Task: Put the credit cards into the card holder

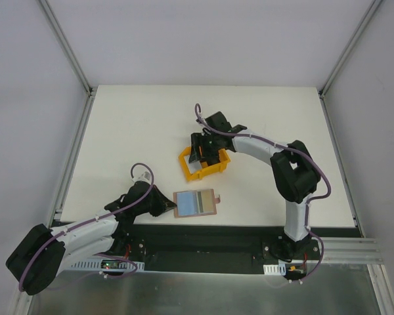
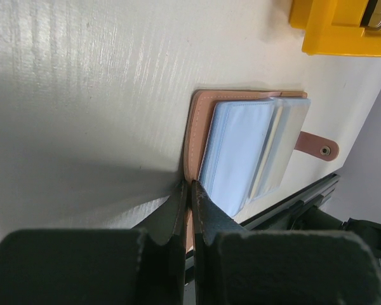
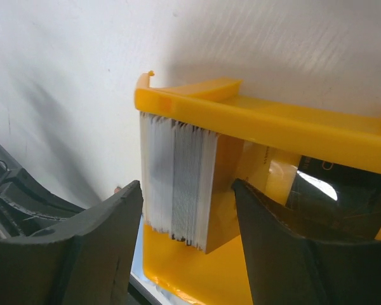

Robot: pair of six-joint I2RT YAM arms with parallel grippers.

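Observation:
A yellow box [image 1: 213, 168] in the middle of the table holds a stack of cards [image 3: 178, 181] at its left side, with darker cards [image 3: 336, 194] beside it. My right gripper is open over that stack, its fingertips low against the box's contents. The brown leather card holder [image 1: 196, 203] lies open below the box, with pale blue [image 2: 235, 152] and translucent sleeves. My left gripper is shut at the holder's left edge; whether the thin edge is between its fingertips is unclear.
The white table [image 1: 125, 121] is clear at the back and far right. A dark rail [image 1: 196, 249] runs along the front edge. Walls stand on both sides.

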